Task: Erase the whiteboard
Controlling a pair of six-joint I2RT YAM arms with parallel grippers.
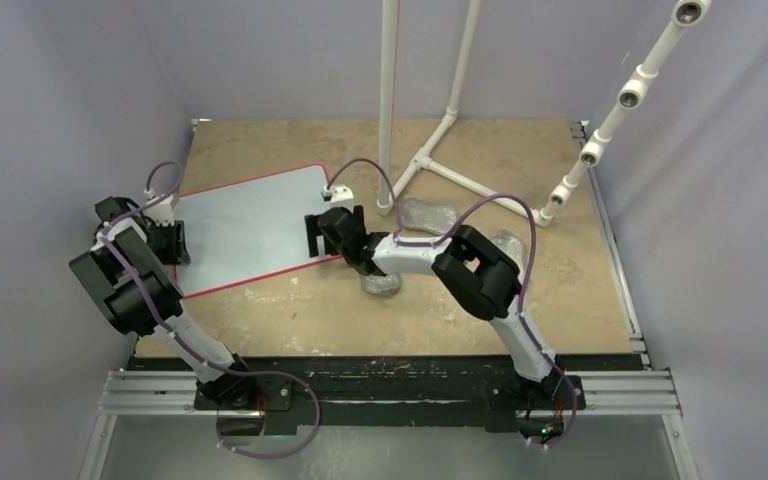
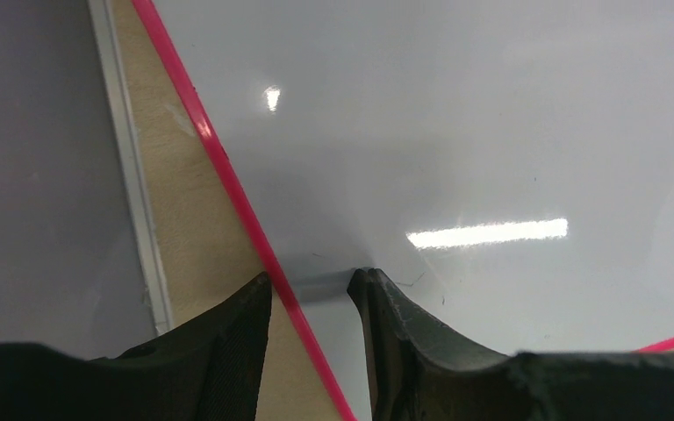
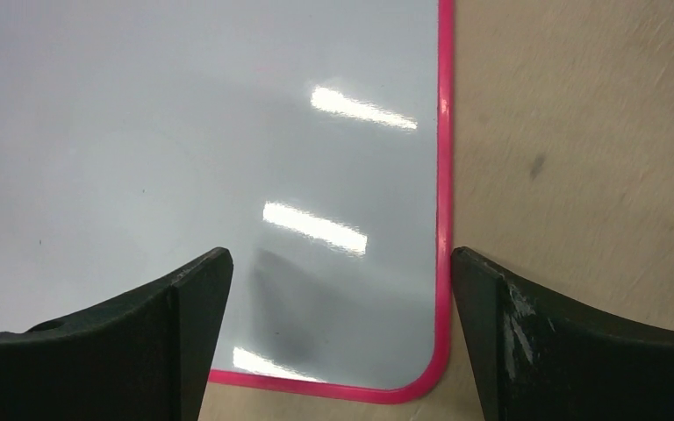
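The whiteboard, white with a red rim, lies tilted on the left half of the table. Its surface looks mostly clean; a few tiny dark specks and a faint thin line show in the left wrist view. At the board's left edge my left gripper is open, one finger on each side of the red rim, nothing held. My right gripper stands open at the right edge near a rounded corner, one finger over the board and the other just outside the rim. No eraser can be made out in any view.
Silvery-grey pads lie right of the board, one partly under the right arm. A white pipe frame stands at the back. The front left of the table is bare, and a grey wall rises close to the left gripper.
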